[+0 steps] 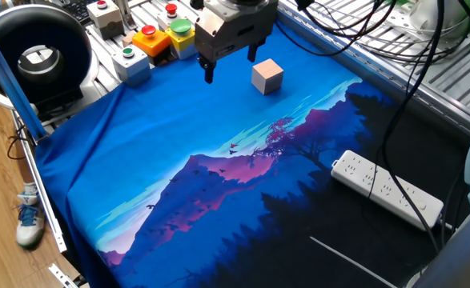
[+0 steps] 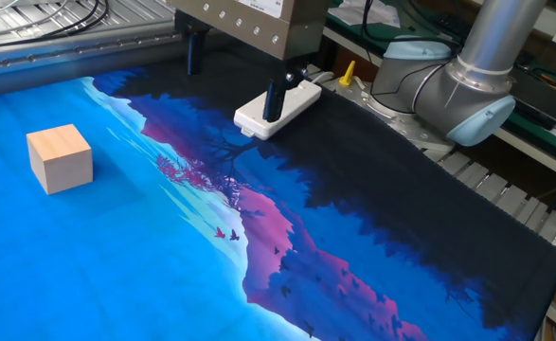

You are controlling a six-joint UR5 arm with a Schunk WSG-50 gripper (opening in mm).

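Note:
A light wooden cube (image 1: 267, 77) rests on the blue printed cloth (image 1: 154, 120), and in the second exterior view the same cube (image 2: 61, 159) sits at the left. My gripper (image 1: 230, 64) hangs above the cloth with its two dark fingers wide apart and nothing between them. In the first view it appears up and to the left of the cube, not touching it. From the other side, the gripper (image 2: 234, 76) shows at the top, its fingers spread, one of them overlapping the power strip in the picture. How high the fingertips are cannot be judged exactly.
A white power strip (image 1: 387, 187) lies on the dark part of the cloth. Push-button boxes, among them an orange one (image 1: 151, 44) and a grey one (image 1: 131, 66), stand at the back left. Black cables (image 1: 395, 120) hang at the right. The cloth's middle is clear.

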